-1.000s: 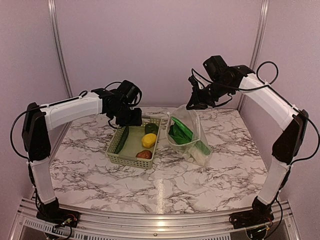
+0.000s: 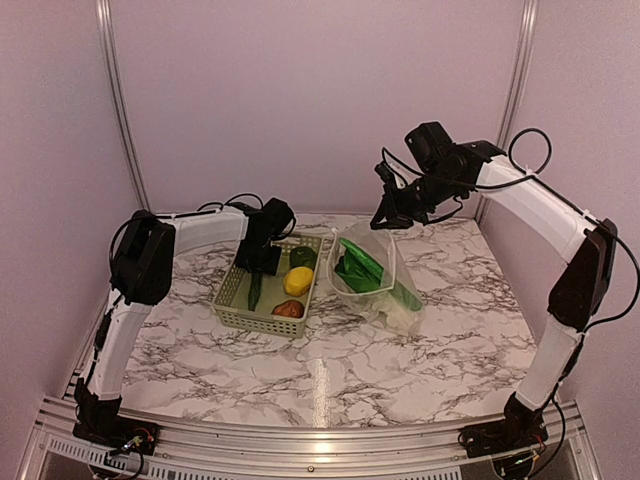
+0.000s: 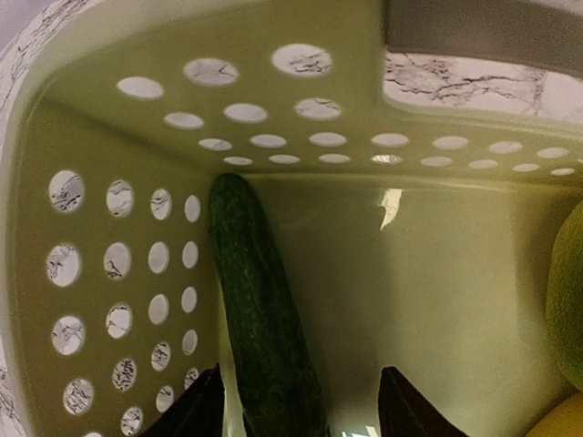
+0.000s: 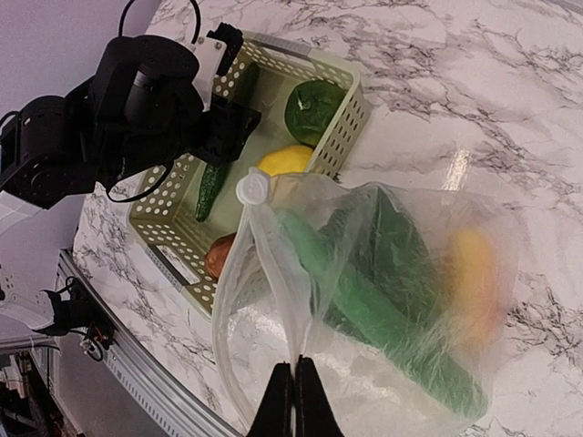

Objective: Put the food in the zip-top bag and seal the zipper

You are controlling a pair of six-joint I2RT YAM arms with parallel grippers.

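A dark green cucumber (image 3: 260, 291) lies along one side wall of the pale green basket (image 2: 262, 322). My left gripper is down inside the basket, its parted fingers on either side of the cucumber's near part, with a gap beside it. Also in the basket are a yellow fruit (image 2: 298, 281), a reddish-brown item (image 2: 288, 309) and a round dark green vegetable (image 4: 314, 111). Shut on the rim of the clear zip top bag (image 4: 264, 355), my right gripper keeps it upright. Its mouth gapes; a long green item (image 4: 378, 319), dark green pieces and something yellow-orange (image 4: 474, 282) show inside.
Basket and bag stand close together on the marbled table (image 2: 400, 385). The front and right of the table are clear. A white slider knob (image 4: 253, 188) sits on the bag's rim, near the basket.
My left arm has swung right and the gripper has lowered into the basket, around the cucumber. The cucumber's near end sits farther right than before. The right arm and bag have barely shifted.
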